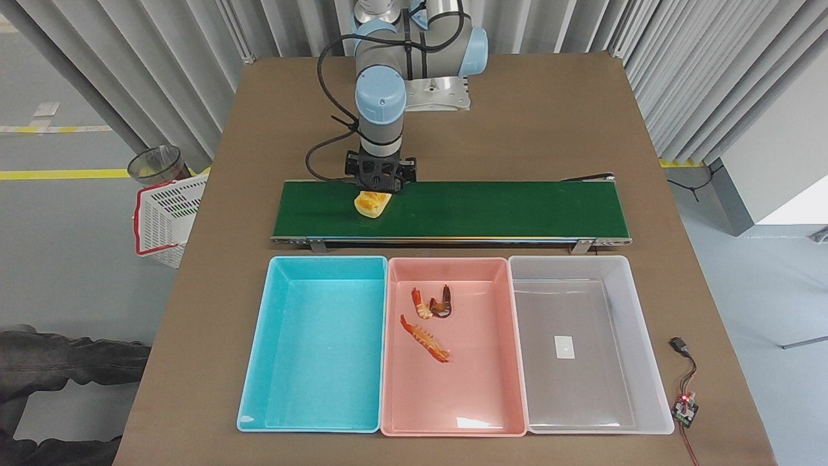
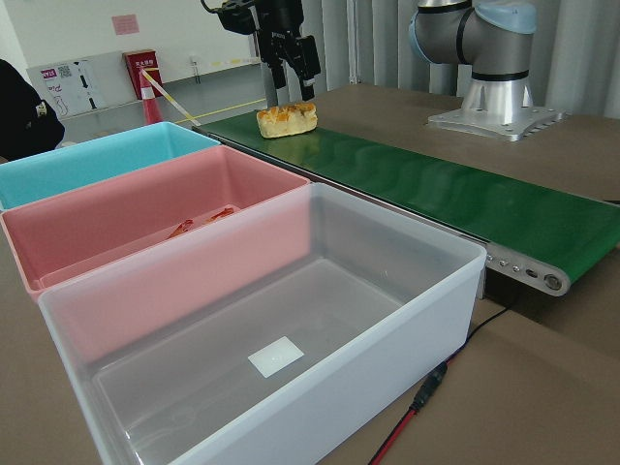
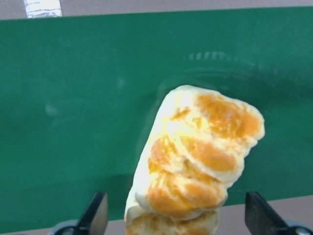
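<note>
A golden bread roll (image 1: 370, 204) rests on the green conveyor belt (image 1: 497, 210). My gripper (image 2: 294, 79) hangs just over it in the left view, fingers apart. In the wrist view the roll (image 3: 190, 152) lies lengthwise between my two fingertips, which show at the bottom corners with space on both sides of it. In the front view the gripper body partly hides the roll's far end.
In front of the belt stand a blue bin (image 1: 310, 349), a pink bin (image 1: 458, 396) holding several shrimp-like pieces, and a clear bin (image 1: 590, 373). A circuit board with cables (image 1: 685, 408) lies at the right.
</note>
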